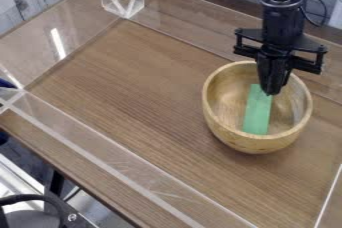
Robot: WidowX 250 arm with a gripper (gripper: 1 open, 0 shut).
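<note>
A wooden bowl (pixel 233 134) stands on the right side of the table, holding a long green object (pixel 257 114) that lies along its bottom. My black gripper (pixel 271 81) reaches down over the bowl's back part, its fingertips at the upper end of the green object. The fingertips look close together; whether anything is between them cannot be made out.
The wooden table (pixel 120 92) is largely clear to the left and front. A clear plastic piece (pixel 122 0) sits at the back left. Black equipment (pixel 34 212) is at the lower left corner, off the table's edge.
</note>
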